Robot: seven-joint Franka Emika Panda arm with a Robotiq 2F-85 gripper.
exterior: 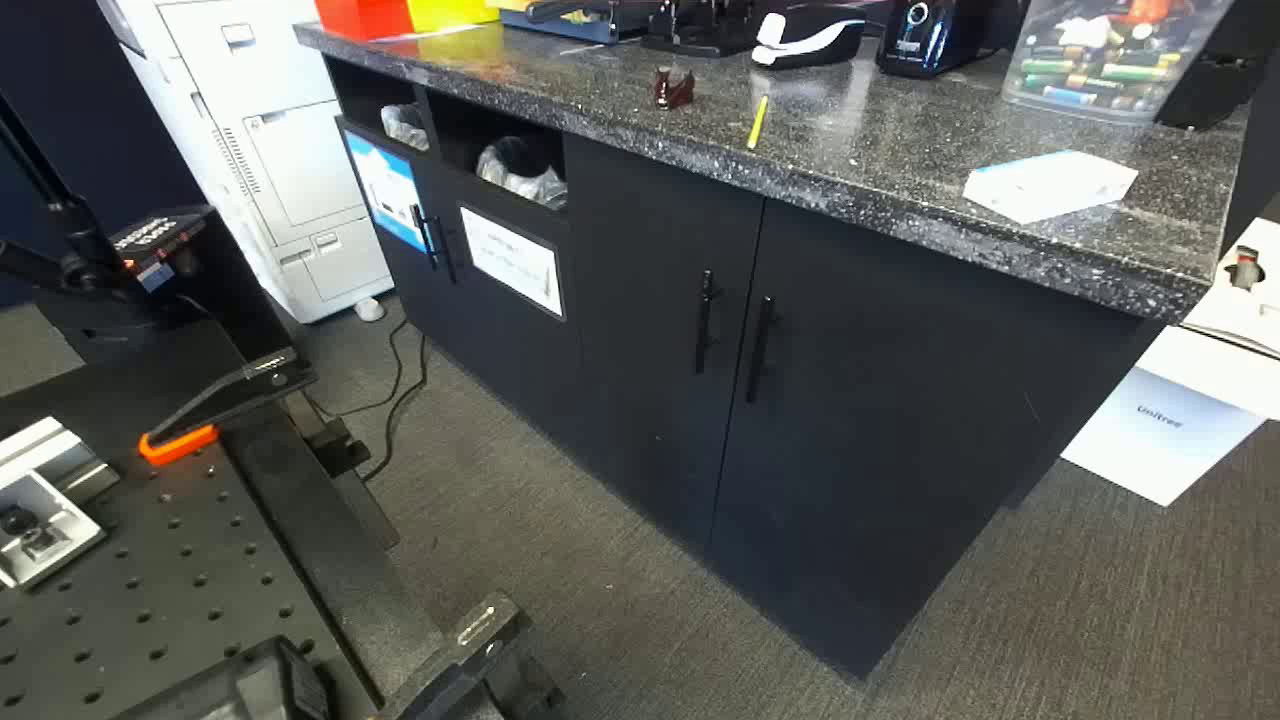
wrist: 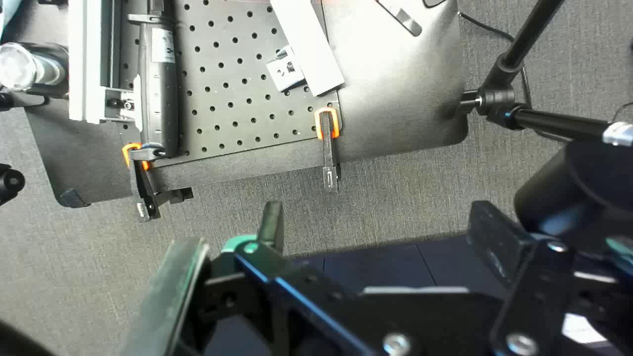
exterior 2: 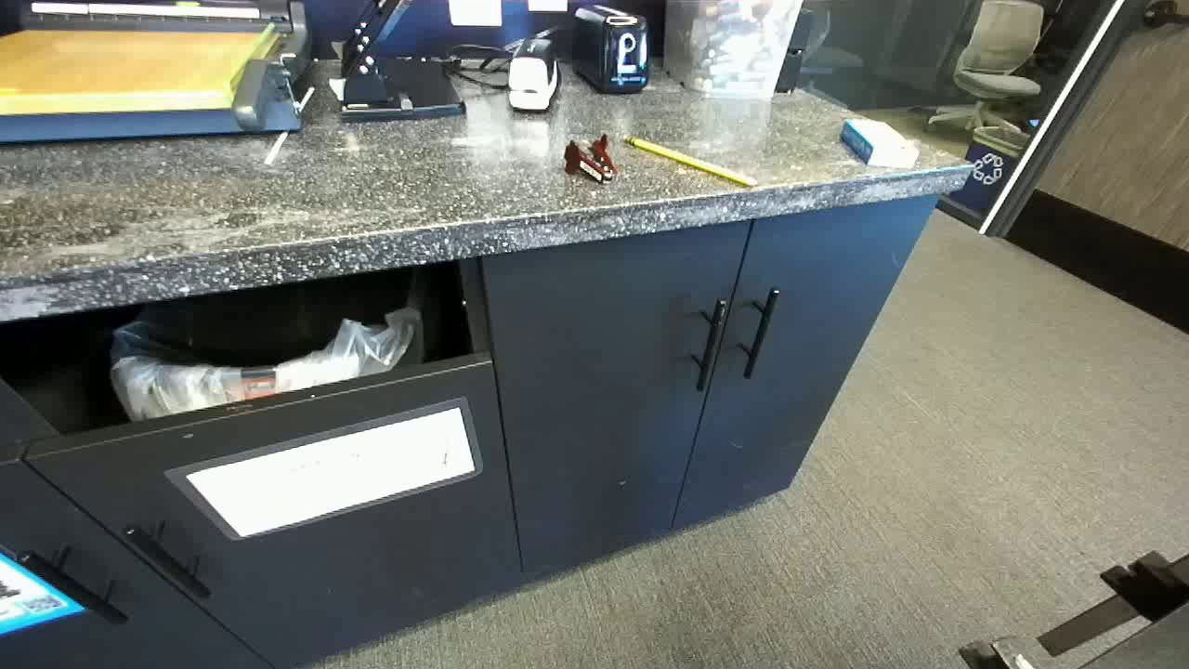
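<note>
In the wrist view my gripper stands open, its two dark fingers wide apart with nothing between them. It hangs over the carpet and dark cabinet front, beyond the edge of the perforated table. Neither exterior view shows the gripper. On the speckled counter lie a dark red staple remover [exterior 2: 591, 161], a yellow pencil [exterior 2: 691, 162] and a small white and blue box [exterior 2: 880, 144] near the right end. In exterior view 1 the same staple remover [exterior: 673, 89], pencil [exterior: 758, 121] and box [exterior: 1050, 185] show from another side.
Behind them stand a stapler [exterior 2: 532, 77], a black pencil sharpener [exterior 2: 610, 50] and a clear bin of markers [exterior: 1106, 58]. A paper trimmer [exterior 2: 134, 72] takes the counter's left. Cabinet handles [exterior: 758, 348] stick out below. Orange-tipped clamps [wrist: 327, 127] grip the table edge.
</note>
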